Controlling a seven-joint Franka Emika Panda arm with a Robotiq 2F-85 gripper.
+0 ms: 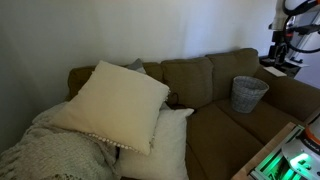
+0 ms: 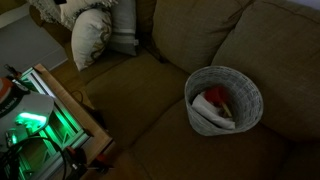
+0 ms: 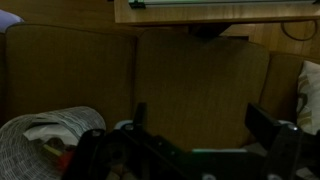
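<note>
My gripper is open above the brown sofa, its two dark fingers wide apart with nothing between them. In exterior view 1 the gripper (image 1: 279,52) hangs at the upper right, small and dark, higher than the basket. A grey woven basket (image 1: 248,93) stands on the sofa seat near the backrest. Seen from exterior view 2, the basket (image 2: 251,103) holds a white cloth (image 2: 209,112) and a red item (image 2: 217,95). The wrist view catches the basket (image 3: 18,148) at lower left, off to one side of the fingers.
Large cream pillows (image 1: 118,103) and a grey blanket (image 1: 55,152) fill the sofa's left end. A wooden table edge (image 3: 225,14) runs along the sofa's front. The middle seat cushion (image 1: 215,140) is bare.
</note>
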